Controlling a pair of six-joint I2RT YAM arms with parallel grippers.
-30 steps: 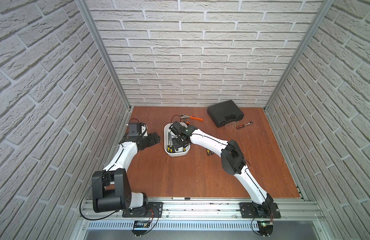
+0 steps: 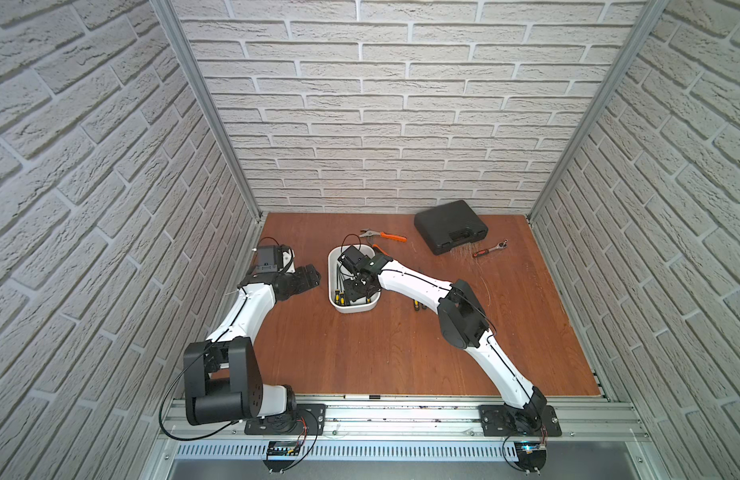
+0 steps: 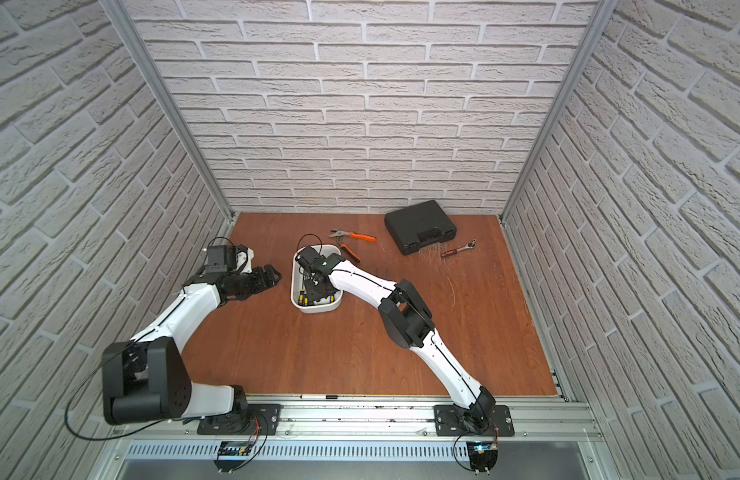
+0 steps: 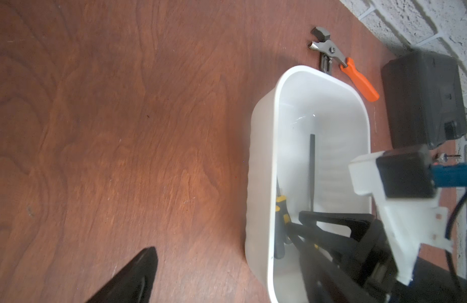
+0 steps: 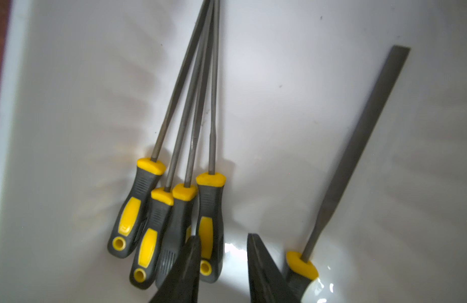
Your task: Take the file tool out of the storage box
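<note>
The white storage box [image 4: 261, 151] holds files with grey shafts and black-and-yellow handles. In the right wrist view, several lie bunched at the left, including the nearest file [image 5: 209, 197], and a lone wide file [image 5: 359, 131] lies at the right. My right gripper is down in the box, its fingers part open, the left finger mostly over the handle of the third bunched file from the left. Whether it touches that handle I cannot tell. My left gripper [image 2: 310, 277] stands open left of the box, with nothing between its fingers.
Orange-handled pliers [image 4: 359, 80] lie behind the box, with a black case [image 2: 450, 226] and a ratchet [image 2: 490, 248] at the back right. More yellow-and-black handles [image 2: 418, 305] lie right of the box. The table's front is largely clear.
My right arm has shifted slightly within and over the box, its wrist a little lower in the top left view. The left arm has not moved.
</note>
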